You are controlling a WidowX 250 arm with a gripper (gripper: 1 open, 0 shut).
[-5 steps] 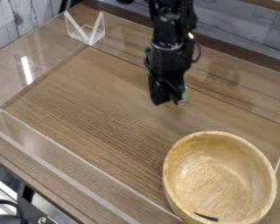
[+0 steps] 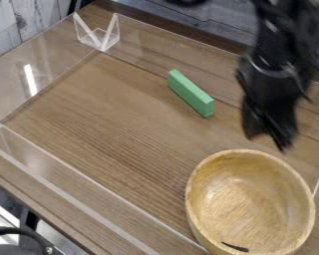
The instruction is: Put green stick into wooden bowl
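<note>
The green stick (image 2: 190,93) lies on the wooden table, slanting, with nothing touching it. My black gripper (image 2: 266,137), blurred by motion, hangs to its right and nearer the camera, clear of it. It is shut, and no green shows at its fingers. Below the fingertips stands the round wooden bowl (image 2: 202,204), near the front right. Its inside holds no stick, only a small dark mark at the bottom.
A clear plastic stand (image 2: 99,33) sits at the far left corner. Raised clear edging (image 2: 29,80) runs along the table's left side. A black cable (image 2: 19,232) curls at the lower left. The table's left and middle are bare.
My gripper has swung right and toward the camera, from over the green stick to above the bowl's far side. The stick stays on the table, now uncovered.
</note>
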